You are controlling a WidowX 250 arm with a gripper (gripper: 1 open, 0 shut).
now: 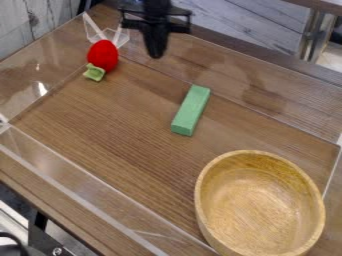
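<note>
My gripper (175,52) hangs at the top middle of the wooden table, dark and slightly blurred, shut with nothing visible between its fingers. A red object (103,56) sits at the upper left, beside a small green piece (95,73) and some whitish, unclear material. A green bar (191,110) lies right of the middle, below the gripper and apart from it. A yellow bowl (261,217) stands at the lower right.
The wooden table (107,150) is bare through the middle and lower left. Pale walls or edges border it at the left and at the top right.
</note>
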